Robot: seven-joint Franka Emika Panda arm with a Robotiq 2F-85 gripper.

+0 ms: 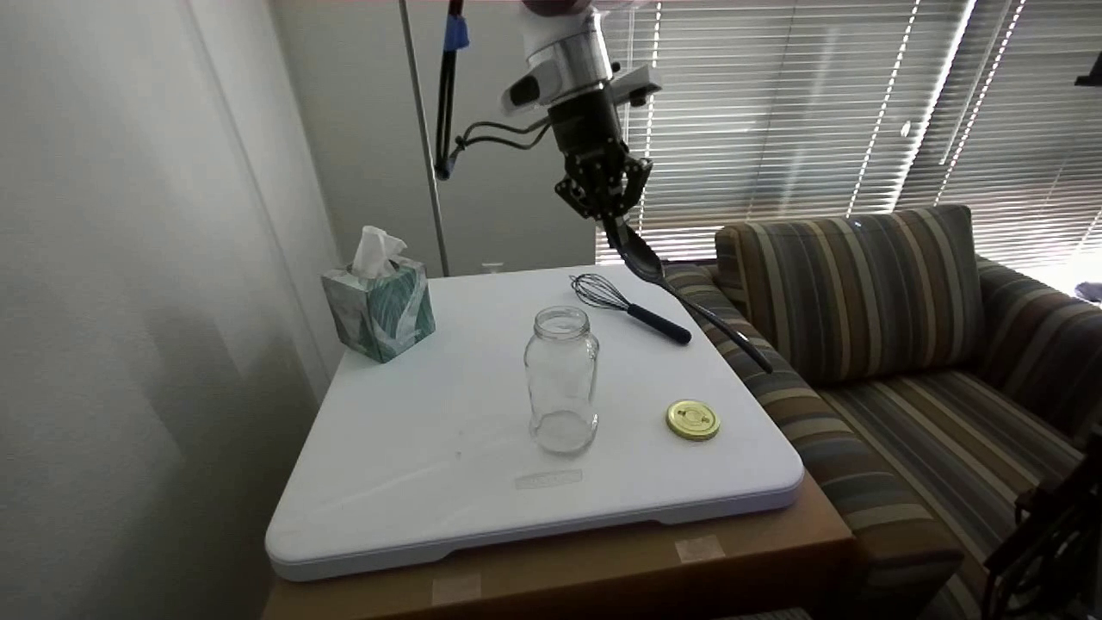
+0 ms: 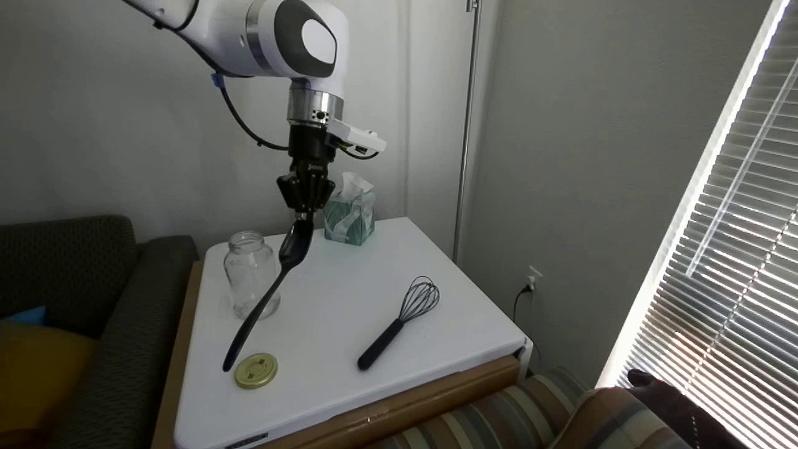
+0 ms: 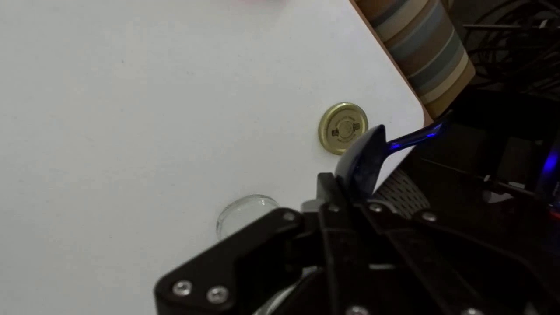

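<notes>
A black spoon hangs in the air with its handle slanting downward. My gripper is shut on the tip of the spoon's bowl, above the table. In the wrist view the spoon juts out from between the fingers. An open, empty glass jar stands upright on the white table, apart from the spoon. Beside the jar lies a gold lid, flat on the tabletop. The whisk rests near the table's far right edge.
A tissue box stands at the table's back left, by the wall. The striped sofa borders the table's right side. Bare tabletop lies to the left of the jar.
</notes>
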